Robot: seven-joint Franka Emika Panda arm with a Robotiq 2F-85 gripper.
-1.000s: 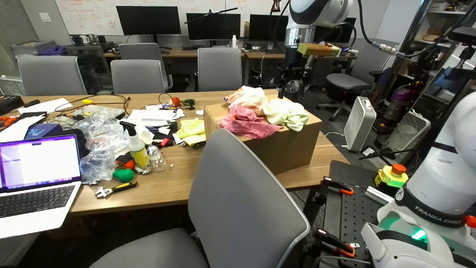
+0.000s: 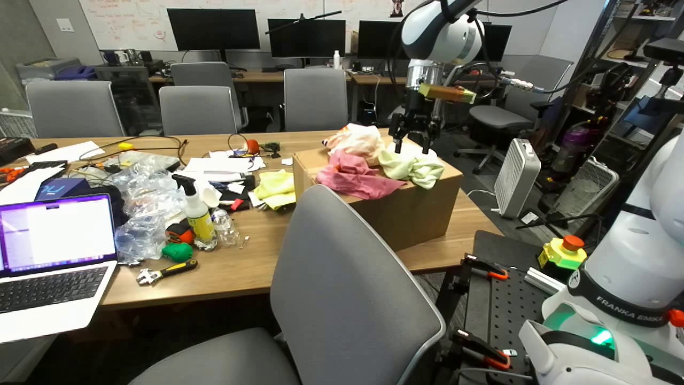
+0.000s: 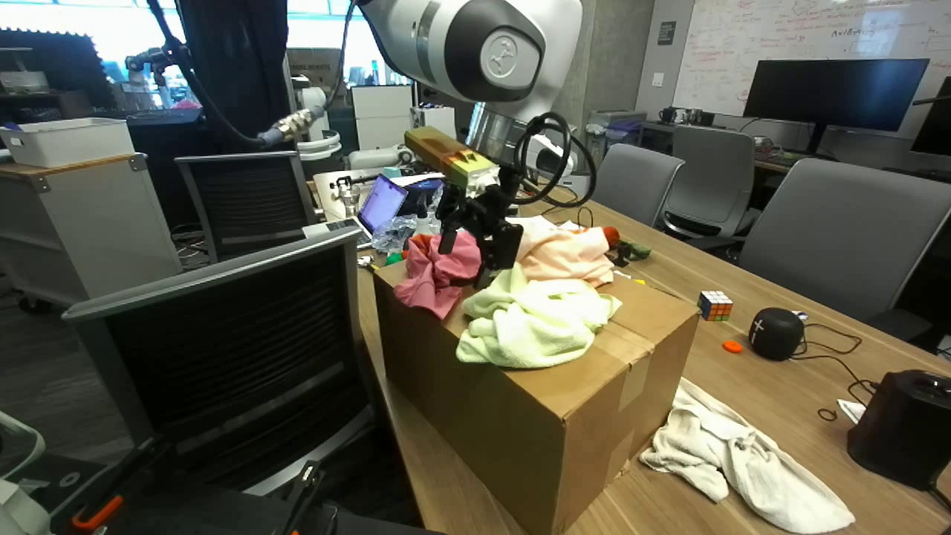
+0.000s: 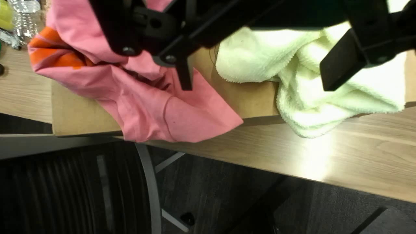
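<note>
My gripper is open, its two fingers wide apart with nothing between them. In the wrist view one finger overlaps the pink cloth [image 4: 156, 105] and the other overlaps the pale green towel [image 4: 308, 82]; bare cardboard shows between the two cloths. Exterior view 1 has the gripper [image 2: 412, 145] low over the towel [image 2: 410, 166]. From the other side, the pink cloth [image 3: 437, 278] lies left of the green towel [image 3: 539, 321], with a peach cloth [image 3: 566, 251] behind them. All three rest crumpled on a cardboard box [image 3: 481, 423]. Whether a fingertip touches cloth, I cannot tell.
A white cloth [image 3: 740, 464] lies on the table beside the box, with a Rubik's cube [image 3: 715, 305] and a black speaker [image 3: 776, 334] farther back. Chairs stand close to the table. The left of the table is cluttered around a spray bottle [image 2: 200, 221] and laptop [image 2: 51, 237].
In exterior view 1 my gripper has come down toward the green towel and shifted slightly left, and the arm above has tilted. The cloths and box look unmoved.
</note>
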